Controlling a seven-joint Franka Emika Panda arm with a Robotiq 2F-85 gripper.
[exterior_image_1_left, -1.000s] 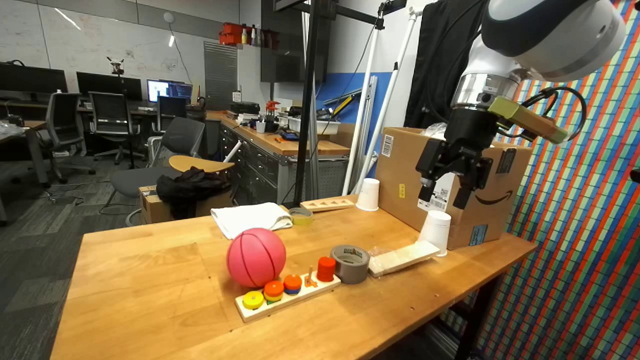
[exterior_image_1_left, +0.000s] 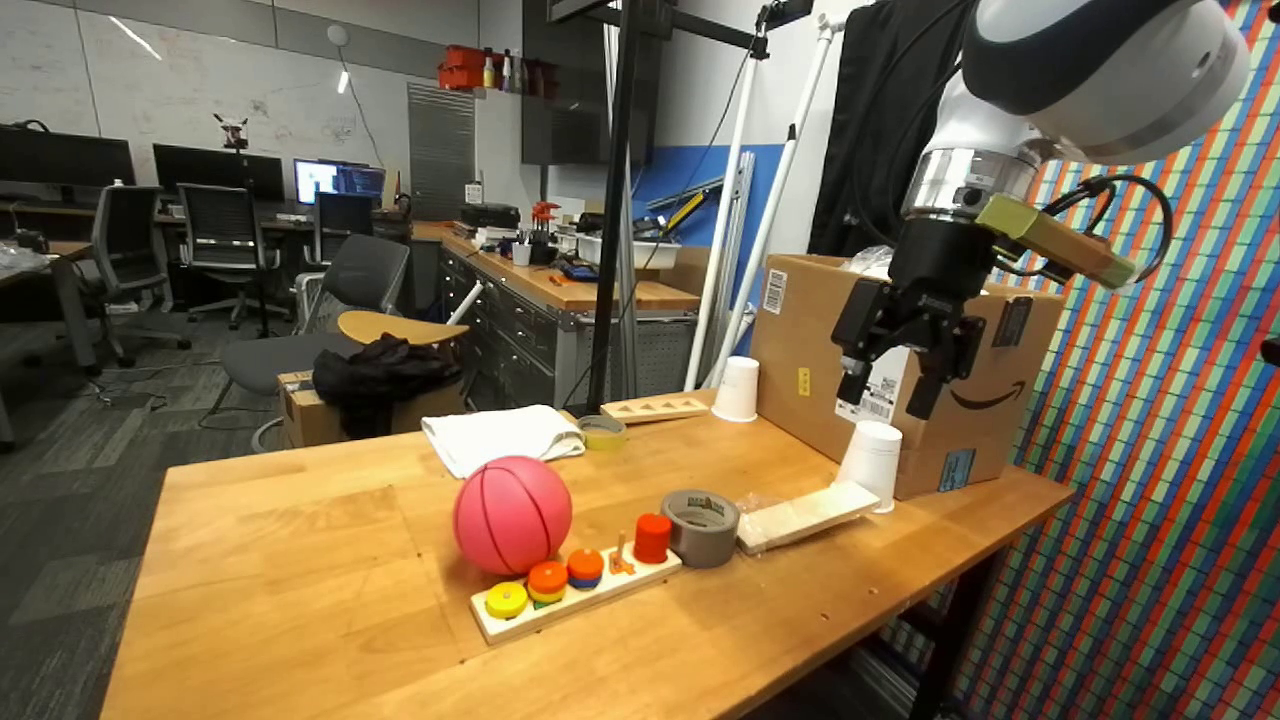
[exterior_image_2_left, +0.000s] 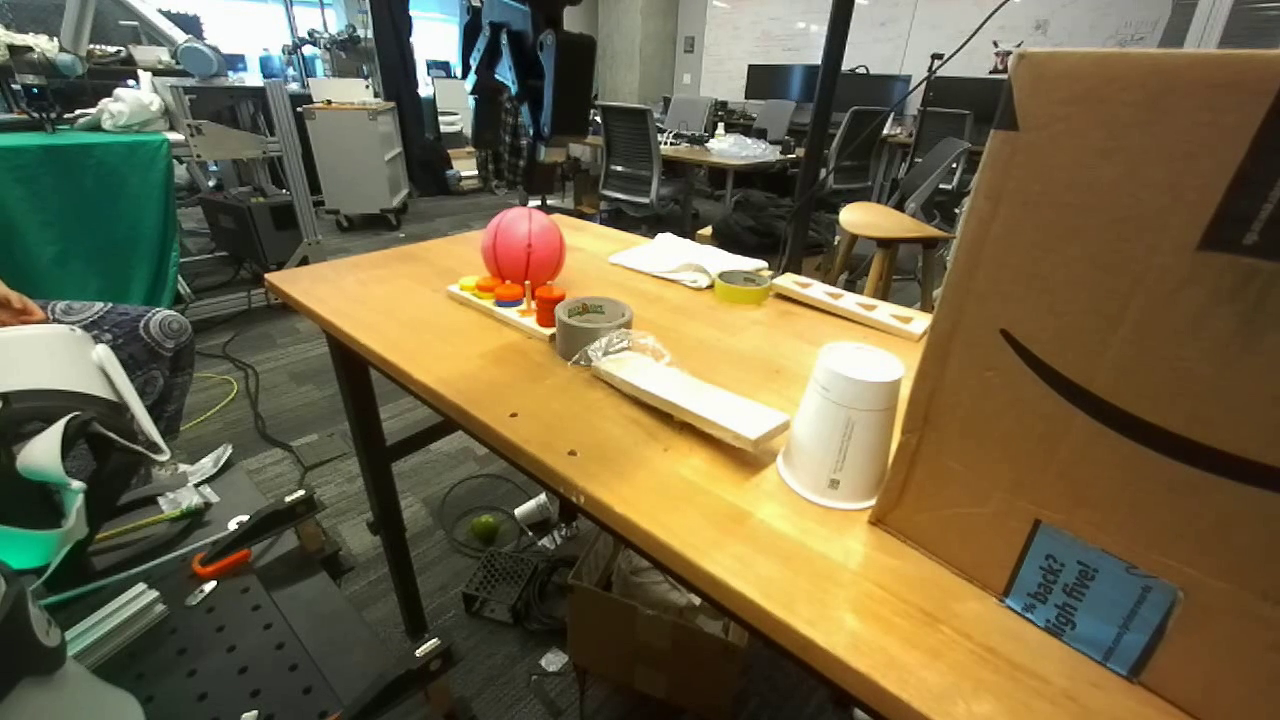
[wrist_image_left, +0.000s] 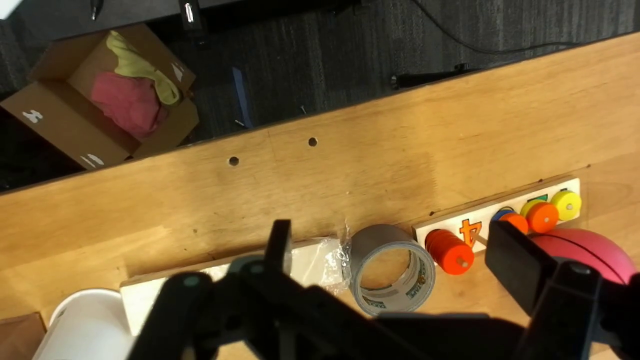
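My black gripper (exterior_image_1_left: 887, 402) hangs above the table's right end, in front of the cardboard box, with its fingers spread apart and nothing between them. In the wrist view the gripper is open, the grey tape roll showing far below its gap. A wooden stacking toy (exterior_image_1_left: 576, 604) holds yellow, orange, blue and red rings on its pegs; one peg, by an orange number, is bare. Against its far side rests a pink ball (exterior_image_1_left: 512, 515). The grey tape roll (exterior_image_1_left: 701, 529) sits at the toy's right end. A plastic-wrapped wooden board (exterior_image_2_left: 690, 396) lies beside the roll.
White cups stand near the box, one in front (exterior_image_1_left: 870, 466) and another farther back (exterior_image_1_left: 735, 390). A big cardboard box (exterior_image_1_left: 792, 348) blocks the right end. A white cloth (exterior_image_1_left: 504, 437), yellow tape (exterior_image_2_left: 741, 287) and slotted board (exterior_image_2_left: 852, 305) lie along the back. The table's left part is clear.
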